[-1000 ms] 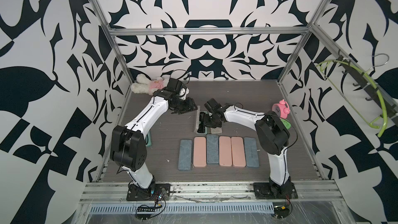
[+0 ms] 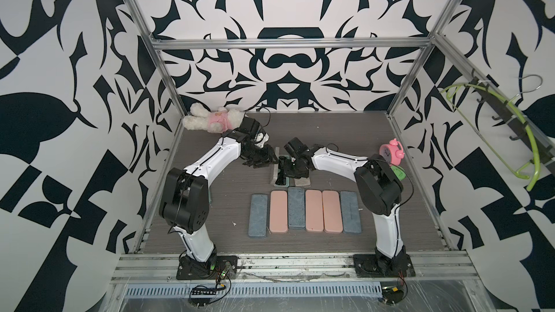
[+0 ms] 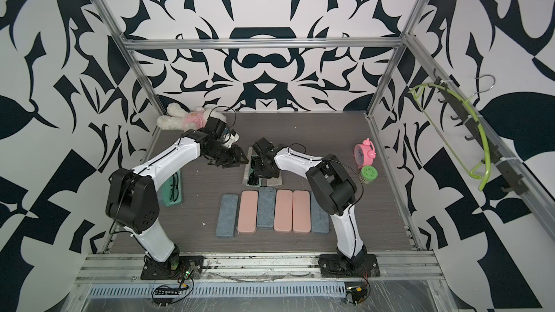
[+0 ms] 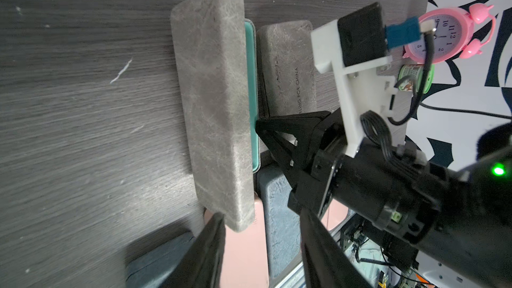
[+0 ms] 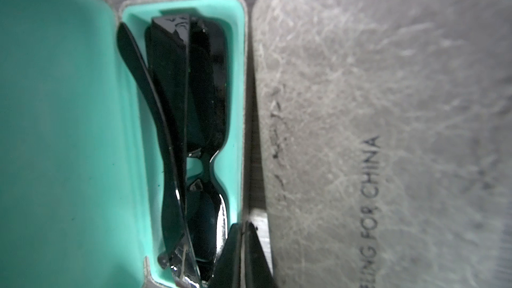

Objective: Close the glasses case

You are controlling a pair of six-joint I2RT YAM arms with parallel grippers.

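A grey glasses case (image 4: pixel 213 101) with a teal lining (image 5: pixel 58 128) stands with its lid raised, the lid towards my left arm. Black sunglasses (image 5: pixel 208 90) lie folded in its tray, as the right wrist view shows. My right gripper is shut at the tray's outer edge, its tips side by side with nothing visible between them. On the lid's outer side, my left gripper is part open; its fingers (image 4: pixel 205 258) are apart and the gap is empty. In the top left view the left gripper (image 2: pixel 270 154) is close beside the lid.
A closed grey case (image 5: pixel 384 101) lies right beside the open one. In front is a row of blue and pink cases (image 2: pixel 278 212). A pink clock (image 2: pixel 391 152) stands far right, a plush toy (image 2: pixel 214 119) back left. Another teal-lined case (image 3: pixel 171 187) lies at left.
My left arm has moved rightwards and slightly towards the front, bringing its gripper nearer the lid. The right arm and the open case look the same.
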